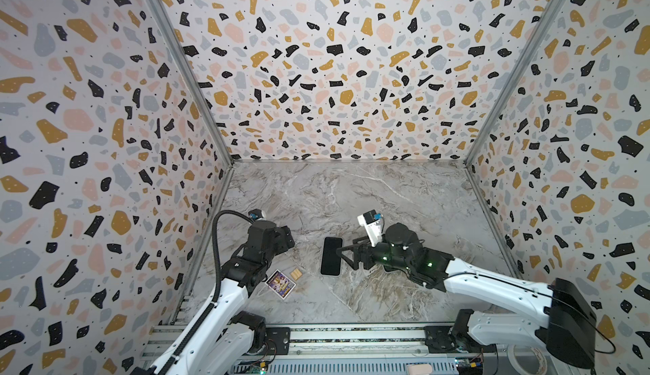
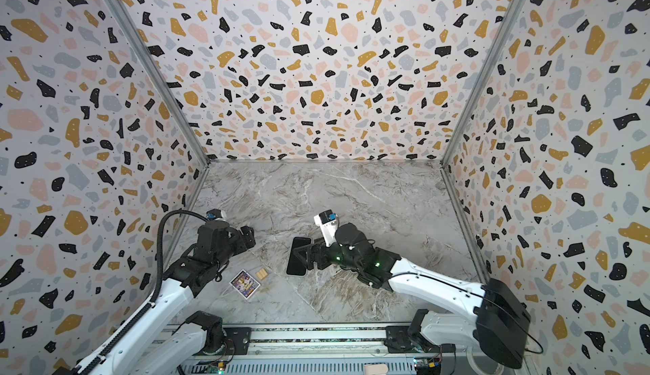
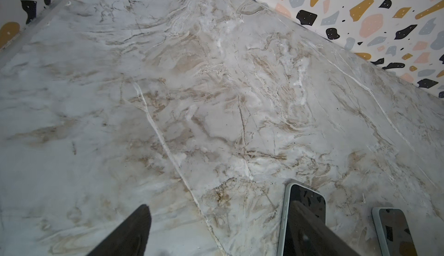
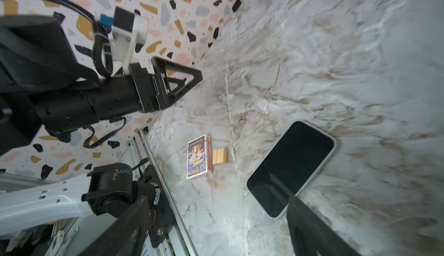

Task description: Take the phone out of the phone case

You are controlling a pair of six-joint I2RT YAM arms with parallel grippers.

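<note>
A dark phone in a pale-edged case (image 4: 291, 165) lies screen-up near the middle of the worktop (image 1: 352, 188). My right gripper is open above and just right of it, fingers apart with nothing visible between them. My left gripper hangs over the worktop to the left of the phone, open and empty. In the left wrist view a second phone-like slab (image 3: 395, 232) lies right of the first; in the top views the right arm mostly hides it.
A colourful card box (image 4: 198, 156) and a small wooden piece (image 4: 219, 155) lie at the front left. The back half of the worktop is clear, bounded by patterned walls on three sides.
</note>
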